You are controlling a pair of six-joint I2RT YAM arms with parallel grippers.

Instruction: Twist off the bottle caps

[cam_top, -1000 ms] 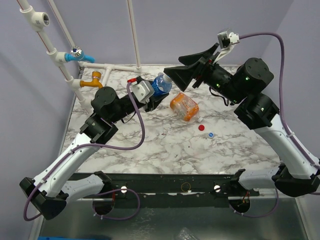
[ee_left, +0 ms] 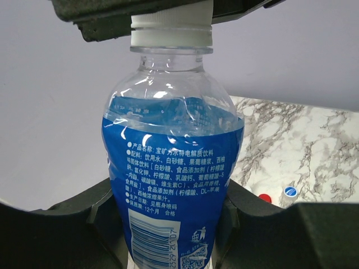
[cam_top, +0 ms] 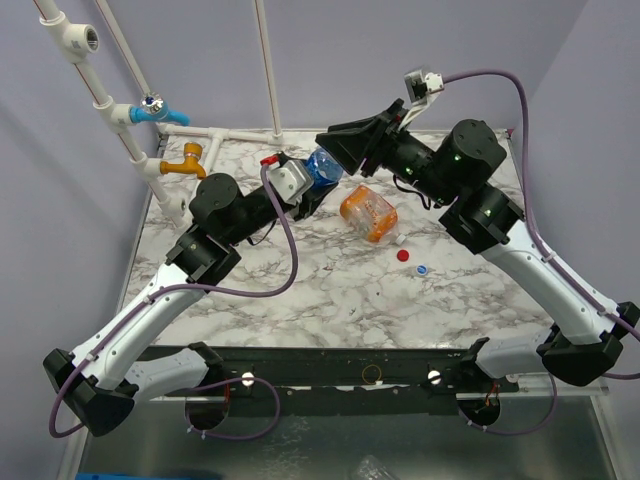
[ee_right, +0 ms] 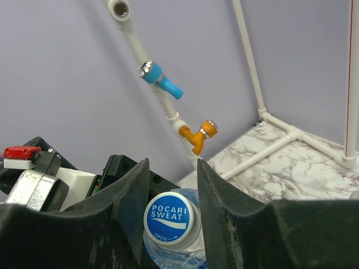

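Observation:
In the left wrist view, a clear bottle [ee_left: 174, 168] with a blue label stands upright in that view, and my left gripper [cam_top: 318, 180] is shut on its lower body. Its white cap [ee_left: 171, 25] is on the neck, with dark fingers of the other arm beside and over it. From the right wrist view, the cap's blue top [ee_right: 169, 218] faces me between the fingers of my right gripper. That gripper is part open, one finger on either side of the cap; whether they touch it I cannot tell.
On the marble table [cam_top: 340, 300], an orange-labelled bottle [cam_top: 369, 213] lies on its side. Loose red cap [cam_top: 403, 255] and blue cap [cam_top: 421, 270] rest close by. White pipes with a blue tap [cam_top: 160, 112] and an orange tap [cam_top: 186, 162] stand at the left.
My right gripper has moved left across the bottle's top, its fingers now closer together and covering the cap from above. The left arm and bottle have hardly moved.

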